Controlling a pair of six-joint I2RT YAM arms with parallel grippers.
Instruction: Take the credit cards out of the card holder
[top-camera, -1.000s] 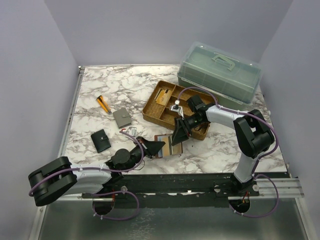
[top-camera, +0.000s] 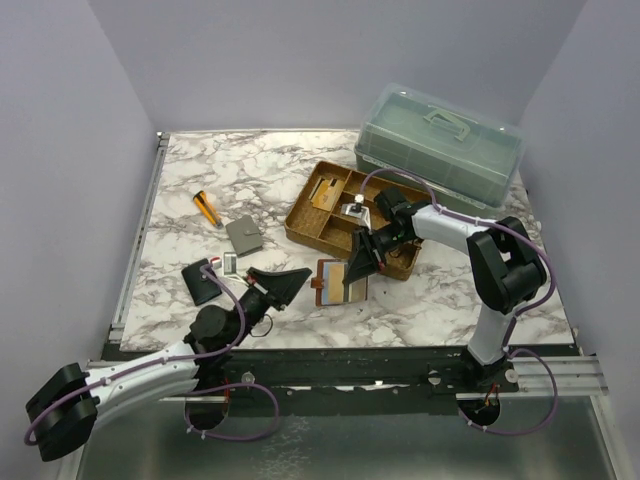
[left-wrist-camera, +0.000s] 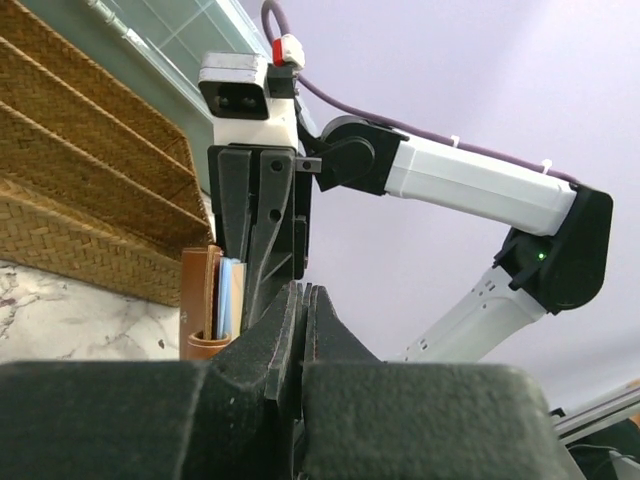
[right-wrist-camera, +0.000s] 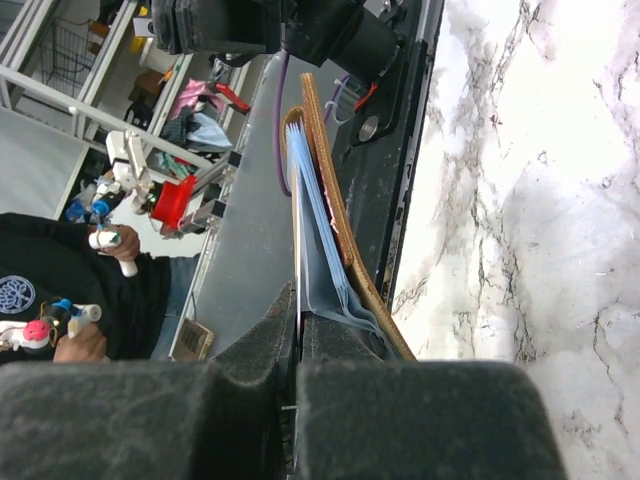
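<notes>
The brown card holder (top-camera: 340, 283) hangs from my right gripper (top-camera: 360, 262), which is shut on it near the table's front edge. In the right wrist view its leather flap (right-wrist-camera: 336, 210) and blue cards (right-wrist-camera: 310, 200) show edge-on, rising from between the fingers. My left gripper (top-camera: 285, 285) is just left of the holder and apart from it, shut, with nothing visible between its fingers. In the left wrist view the holder (left-wrist-camera: 198, 300) stands beyond those fingertips, cards showing along its side.
A divided woven tray (top-camera: 310, 215) is behind, with a clear lidded box (top-camera: 440, 150) at back right. A grey wallet (top-camera: 244, 235), a black item (top-camera: 200, 284) and an orange cutter (top-camera: 206, 209) lie on the left of the marble table.
My left gripper has pulled back to the left, away from the card holder. My right gripper and the holder have shifted only slightly.
</notes>
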